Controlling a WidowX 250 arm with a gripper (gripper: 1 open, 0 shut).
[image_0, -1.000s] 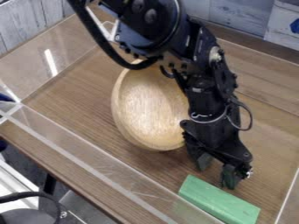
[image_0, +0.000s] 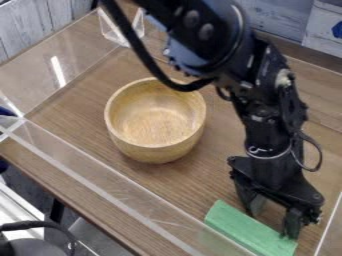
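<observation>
A black robot arm reaches down from the top to my gripper (image_0: 274, 200), low at the right of the camera view, over the near end of a pale green rectangular object (image_0: 247, 230) at the bottom edge. My gripper is open; whether it touches the green object is unclear. A round tan wooden bowl (image_0: 154, 145) stands upright on the wooden table to the left of the arm.
A clear plastic edge runs along the table's left and front. A transparent container (image_0: 120, 25) is at the upper left. Bare wooden table (image_0: 80, 120) lies left of the bowl.
My gripper has moved right and down onto the green object's area. The bowl, earlier larger or tilted in view beside the gripper, now sits apart to the upper left.
</observation>
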